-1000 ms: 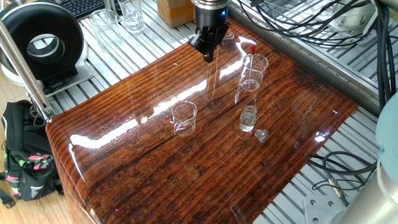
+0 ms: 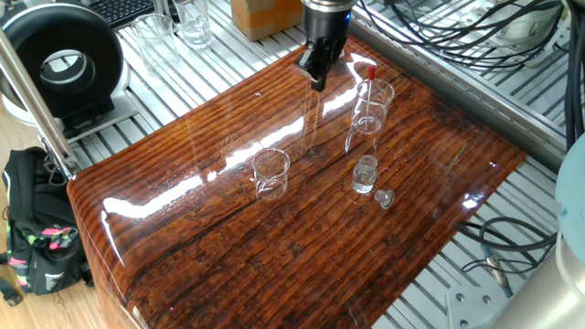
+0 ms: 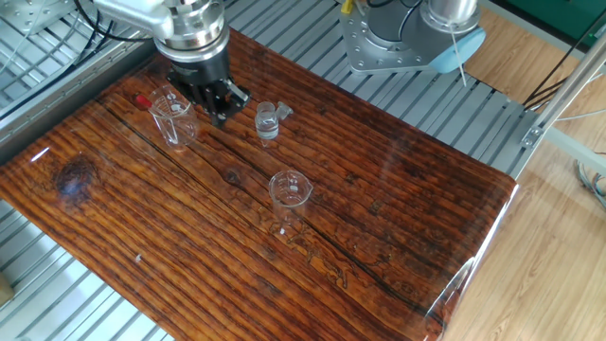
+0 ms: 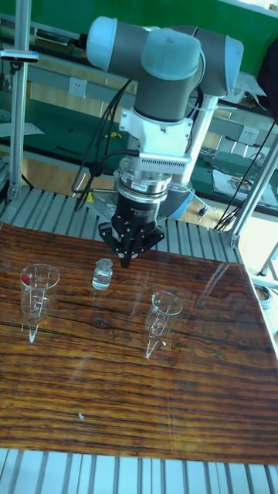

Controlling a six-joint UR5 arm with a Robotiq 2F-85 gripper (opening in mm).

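My black gripper (image 4: pixel 126 247) hangs above the wooden table, its fingers spread at several angles; whether it is open or shut is unclear, and I see nothing held. Below it and apart stands a small clear bottle (image 2: pixel 364 175) with clear liquid inside. A glass stopper (image 2: pixel 385 198) lies on the wood beside the bottle. One glass beaker (image 3: pixel 176 121) holds a slim rod or dropper with a red end (image 2: pixel 371 72), leaning on its rim. Another beaker (image 2: pixel 271 175), seemingly empty, is upright near the table's middle.
The glossy brown table (image 2: pixel 228 265) has wide clear room on the side away from the glassware. Beyond its edge sit glass vessels (image 2: pixel 154 44), a cardboard box (image 2: pixel 265 16) and a black ring-shaped object (image 2: pixel 64 64). Dark cables (image 2: pixel 475 41) run along the metal rail.
In exterior view 1 my gripper moved right over the last second. The bottle, stopper and beakers stayed in place.
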